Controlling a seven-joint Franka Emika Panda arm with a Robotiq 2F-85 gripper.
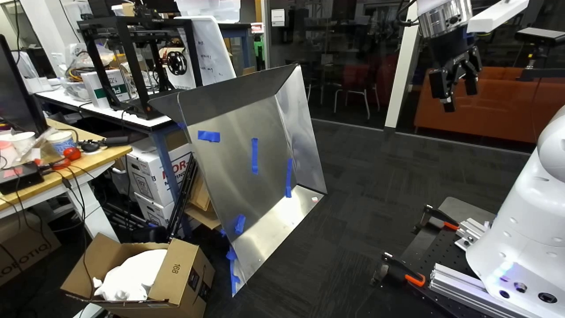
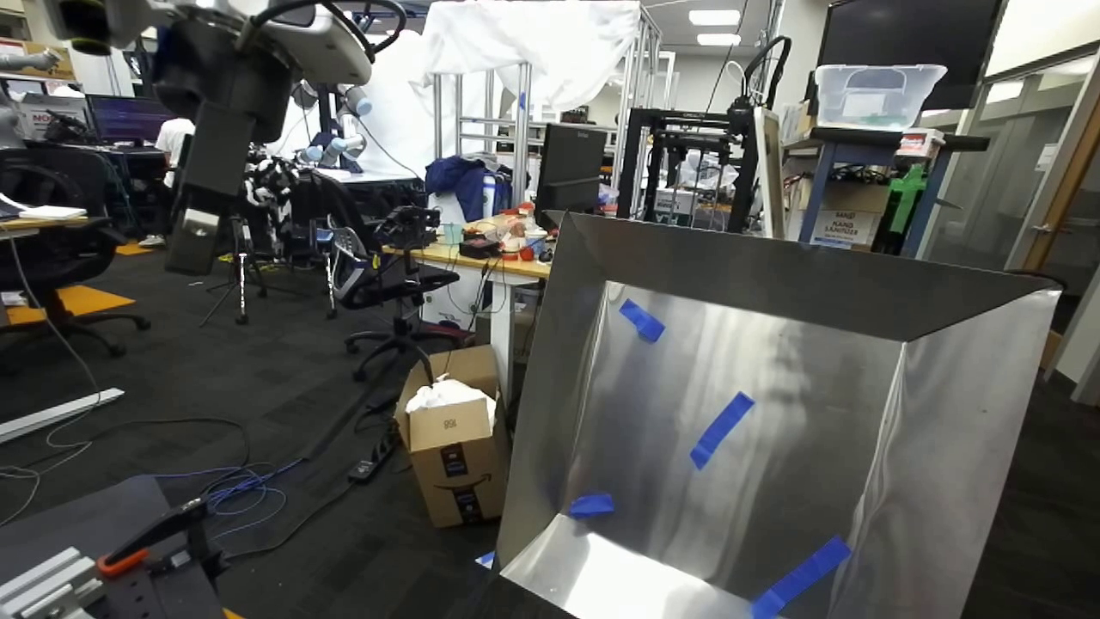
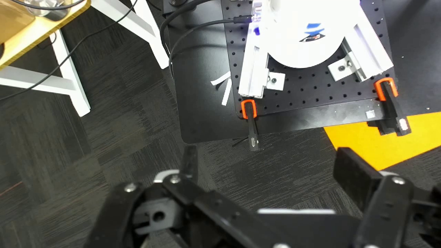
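High above the floor at the upper right of exterior view 1 hangs my gripper, its fingers apart. Seen from the wrist, the gripper is wide open, with two dark fingers far from each other and only floor between them. A large sheet-metal tray with strips of blue tape leans steeply, well away from the gripper. Exterior view 2 shows the same metal tray from the front; its lower edge is cut off there.
Clamps with orange grips stick out from the robot's mounting plate. A cardboard box holding white material stands left of the tray. Beyond it is a cluttered desk. Carpet between tray and robot base is clear.
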